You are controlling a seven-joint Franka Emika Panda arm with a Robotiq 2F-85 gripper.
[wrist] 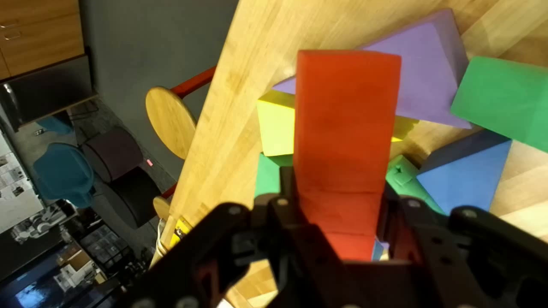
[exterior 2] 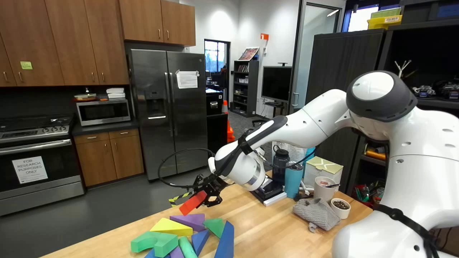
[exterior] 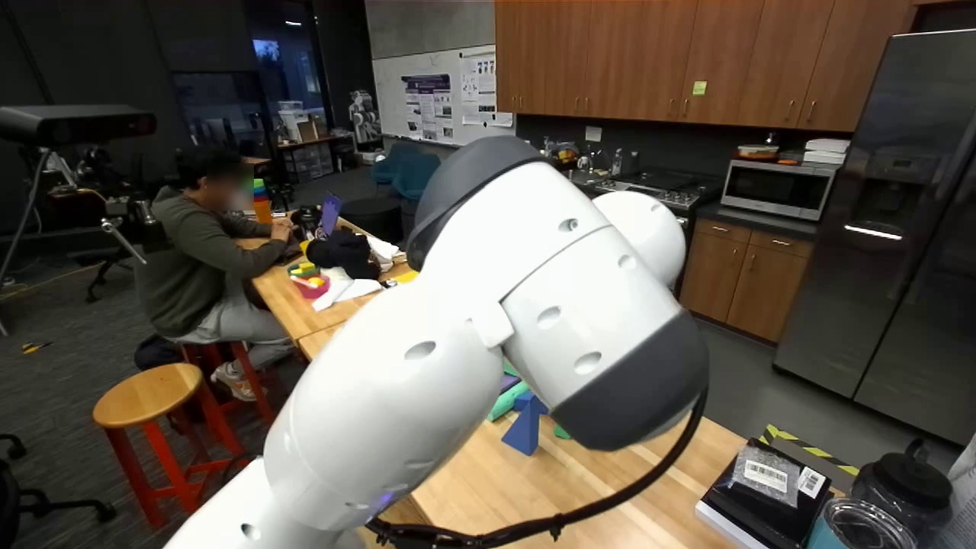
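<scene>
A long red block [wrist: 345, 123] is held between my gripper's [wrist: 336, 205] dark fingers in the wrist view, its far end sticking out past them. In exterior view 2 the gripper [exterior 2: 209, 193] is shut on that red block [exterior 2: 192, 202], which hangs tilted above the table near the pile. Below it lie a purple wedge [exterior 2: 192, 220], a yellow wedge [exterior 2: 170, 227], a green arch-like block [exterior 2: 153, 242], a small green block [exterior 2: 214, 226] and blue wedges, one of them tall [exterior 2: 226, 240]. My arm hides the gripper in exterior view 1.
On the table's right in exterior view 2 are a grey cloth [exterior 2: 317, 213], a white bowl [exterior 2: 340, 208], a mug [exterior 2: 325, 189], a blue tumbler [exterior 2: 293, 180] and a black bottle [exterior 2: 280, 165]. Bare wood [exterior 2: 262, 234] lies between the blocks and the cloth.
</scene>
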